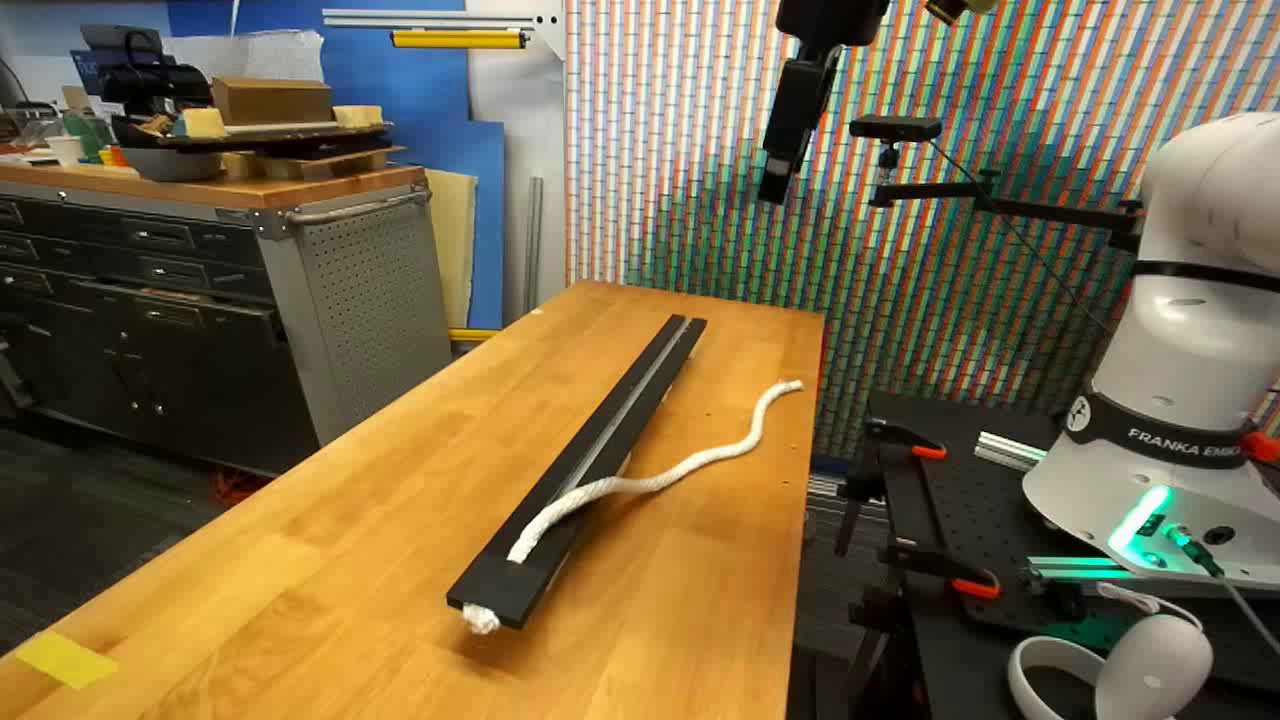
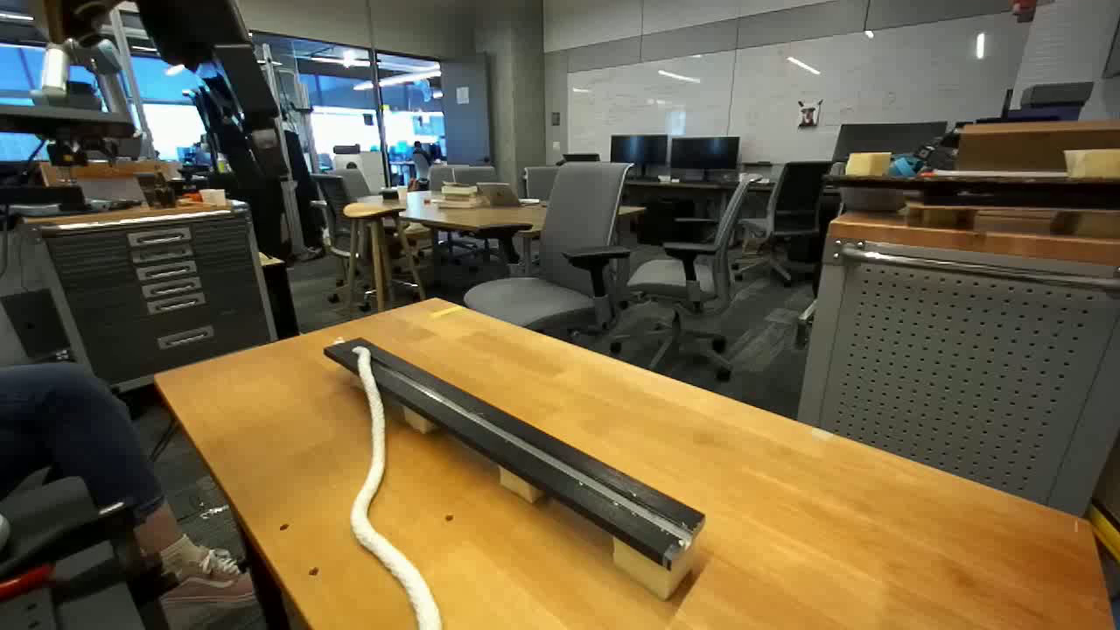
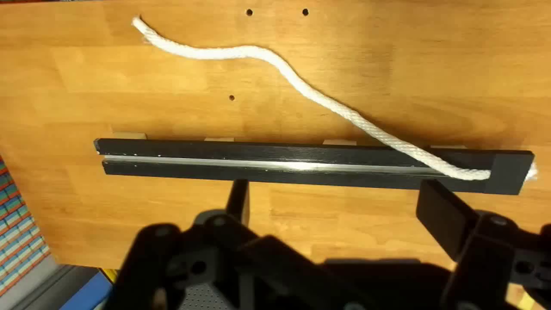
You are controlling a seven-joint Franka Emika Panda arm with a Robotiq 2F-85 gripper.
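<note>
A white rope (image 1: 708,456) is fixed at one end of a long black grooved bar (image 1: 630,420) and trails off it onto the wooden table. In the wrist view the rope (image 3: 310,92) curves away from the bar (image 3: 248,159), its free end toward the upper left. Only its fixed end lies over the bar; most of the groove is bare. My gripper is open, fingers wide apart with nothing between them. It hangs well above the table, as exterior view 1 shows by its dark finger (image 1: 792,126).
Pale blocks (image 2: 653,567) prop the bar above the tabletop (image 2: 840,525). Open table lies on both sides of it. The robot base (image 1: 1140,480) stands at the right, off the table. A workbench (image 1: 360,276) is beyond the left edge.
</note>
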